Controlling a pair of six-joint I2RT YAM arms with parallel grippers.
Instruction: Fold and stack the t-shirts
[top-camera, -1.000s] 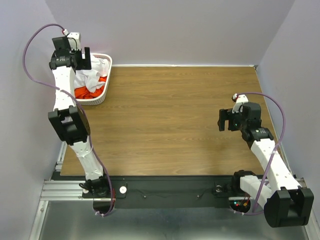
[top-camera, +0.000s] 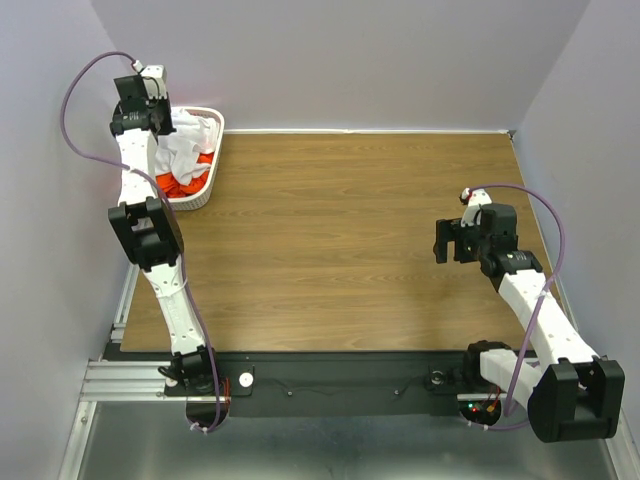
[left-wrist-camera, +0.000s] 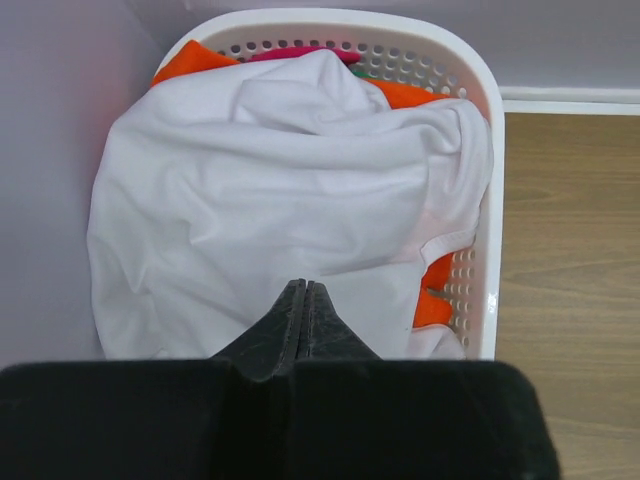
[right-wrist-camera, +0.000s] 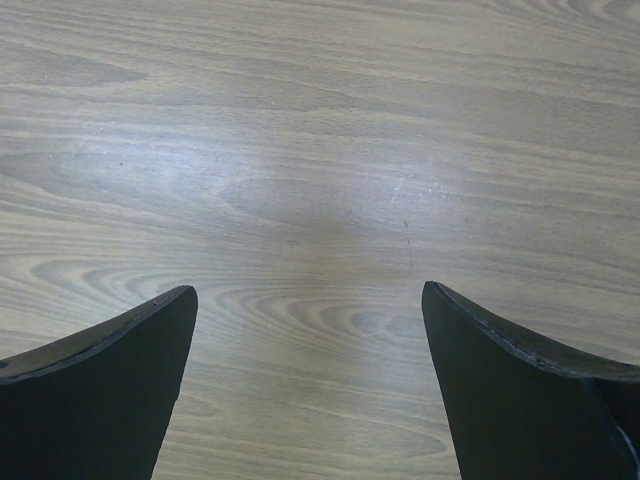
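A white laundry basket (top-camera: 212, 168) at the back left holds a crumpled white T-shirt (left-wrist-camera: 260, 190) on top of orange fabric (left-wrist-camera: 432, 306), with bits of pink (left-wrist-camera: 300, 52) and green at the back. My left gripper is over the basket, shut, with no cloth seen between its fingers. My right gripper (top-camera: 448, 240) stands open above bare table on the right side, nothing between its fingers.
The wooden table (top-camera: 330, 240) is empty apart from the basket. Grey walls bound it at the left, back and right; the basket sits close to the back left corner.
My left gripper is now slightly lower than a second ago, at the back of the basket. The right arm is nearly unmoved, slightly left of a second ago.
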